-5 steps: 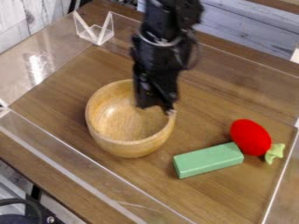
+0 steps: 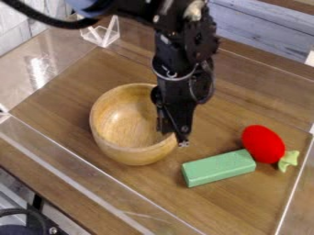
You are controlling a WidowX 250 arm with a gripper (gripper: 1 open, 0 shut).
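Observation:
A round wooden bowl (image 2: 120,124) sits on the wooden tray floor. My gripper (image 2: 172,128) reaches down at the bowl's right side, its fingers low by the rim. The fingers appear closed at that rim, though the dark gripper hides what lies between them. A green block (image 2: 218,167) lies to the right of the bowl, near the front. Behind it is a red toy (image 2: 262,142) with a pale green top.
Clear plastic walls (image 2: 73,170) edge the tray. A small clear wire-like piece stands at the back left. The tray floor left of and behind the bowl is bare.
The gripper was higher and further back a second ago, blurred in motion; now it is down at the bowl's right rim.

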